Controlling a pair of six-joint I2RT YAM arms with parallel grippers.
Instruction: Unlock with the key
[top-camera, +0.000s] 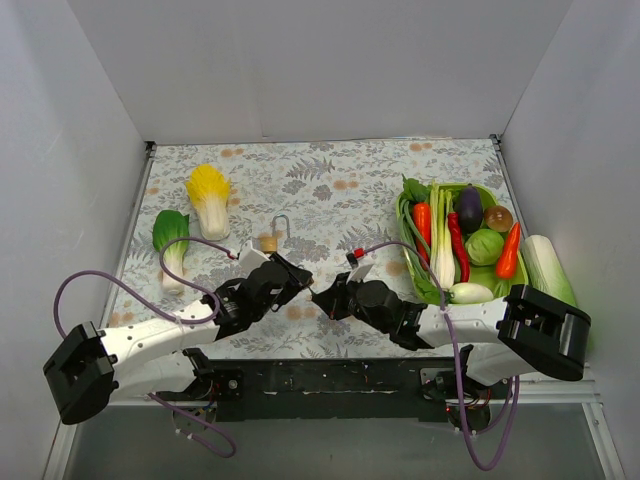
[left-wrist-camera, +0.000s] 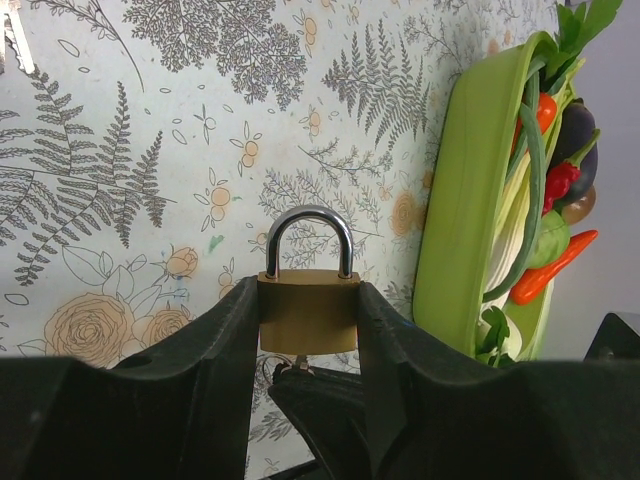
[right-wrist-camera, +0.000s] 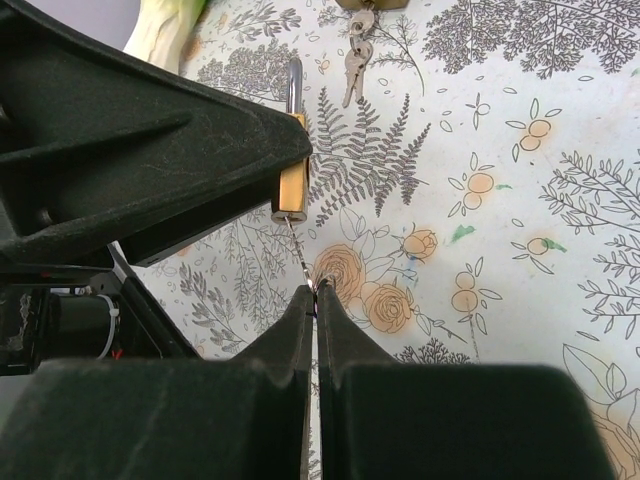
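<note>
A brass padlock (left-wrist-camera: 308, 325) with a closed steel shackle sits between the fingers of my left gripper (top-camera: 304, 277), touching both of them in the left wrist view. Its underside faces my right gripper, which is shut on a thin key (right-wrist-camera: 299, 250). In the right wrist view the key's shaft runs from the fingertips up to the bottom of the padlock. The tip meets the underside there; how deep it sits I cannot tell. Most of the key's head is hidden by the right fingers.
A second brass lock (top-camera: 268, 243) lies on the patterned table behind my left gripper, with loose keys (right-wrist-camera: 356, 68) beside it. Two leafy vegetables stand at left. To the right is a green basket (left-wrist-camera: 465, 200) of vegetables. The back middle is clear.
</note>
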